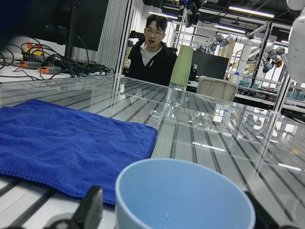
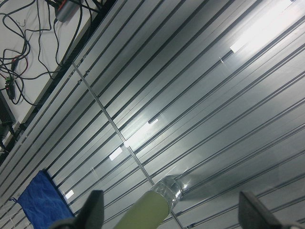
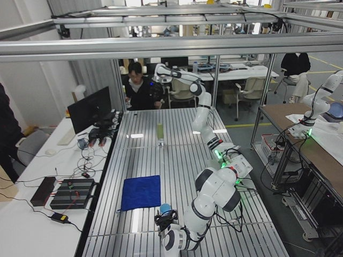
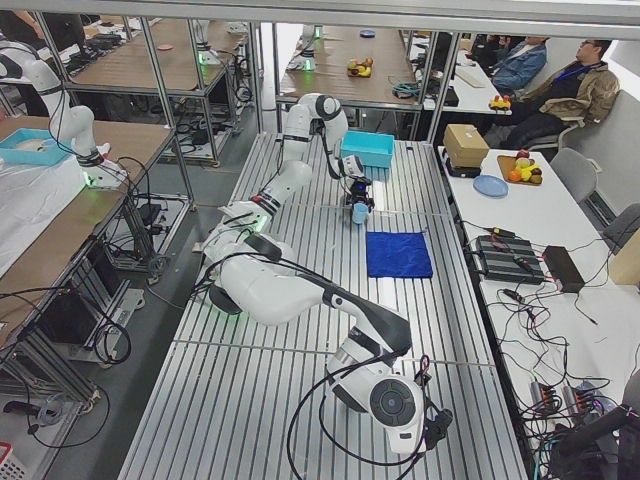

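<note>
A light blue cup (image 1: 183, 191) fills the bottom of the left wrist view, between the fingers of my left gripper (image 3: 165, 219); whether they grip it, I cannot tell. A blue cloth (image 3: 140, 191) lies flat beside it on the slatted table. Farther along stands a clear container with a green upper part (image 3: 159, 133), upright. My right gripper hangs high above it, fingers apart and open, with the green item below in the right wrist view.
The slatted table (image 3: 139, 160) is otherwise largely clear. A side desk (image 3: 32, 230) with cables and black boxes runs along the left. A person sits beyond the far edge.
</note>
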